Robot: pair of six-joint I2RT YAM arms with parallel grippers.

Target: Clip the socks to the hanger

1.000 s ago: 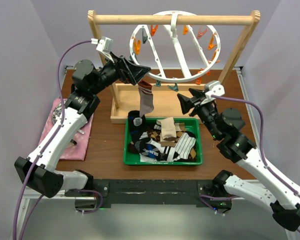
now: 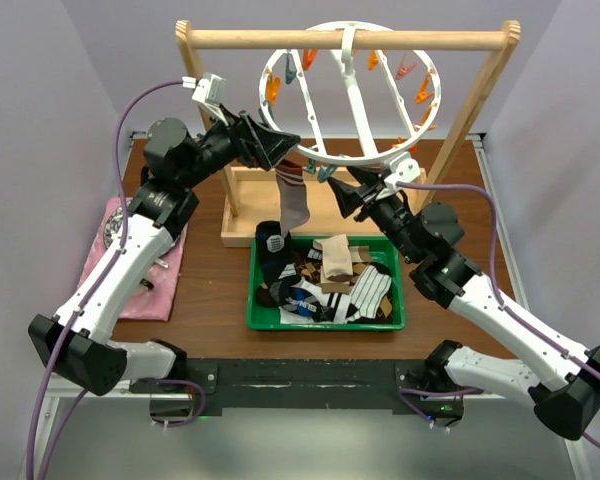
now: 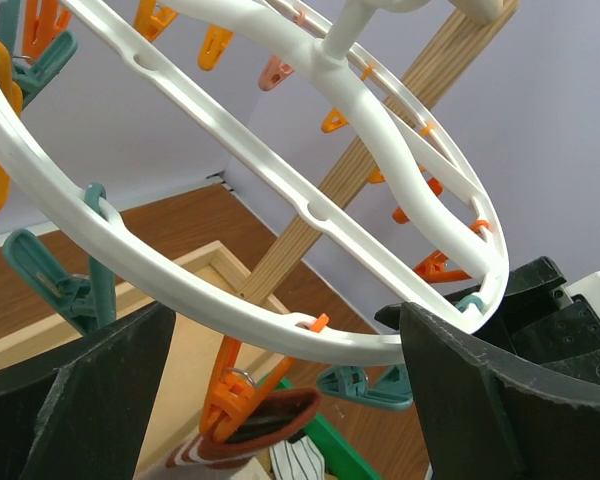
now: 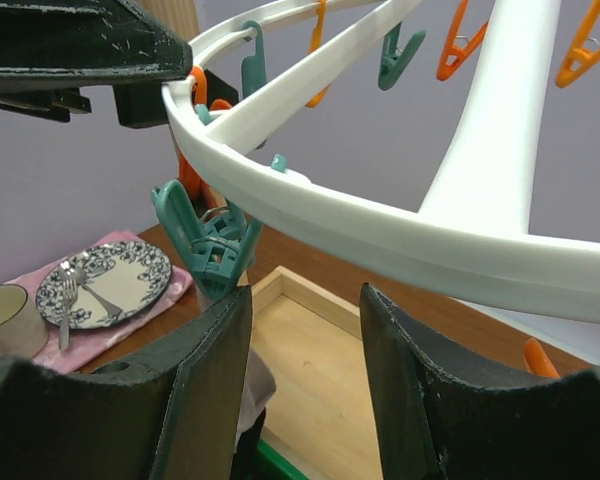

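The round white hanger point(image 2: 360, 118) hangs from a wooden frame, clips around it. A grey striped sock point(image 2: 291, 203) hangs below an orange clip point(image 3: 230, 400) at the front left. My left gripper point(image 2: 280, 148) is open at the ring above it; the left wrist view shows wide-apart fingers with rim and clips beyond. My right gripper point(image 2: 345, 192) is part open just under the ring, right of the sock, near a teal clip point(image 4: 210, 240), with nothing visible between its fingers.
A green tray point(image 2: 398, 300) of socks lies below, in front of a wooden box base point(image 2: 235, 230). A pink cloth point(image 2: 150, 300) with plate and cutlery is at the left. The wooden posts flank the ring.
My right gripper has moved left and up toward the sock and the ring's front clips. The left gripper has stayed put; the sock sways slightly.
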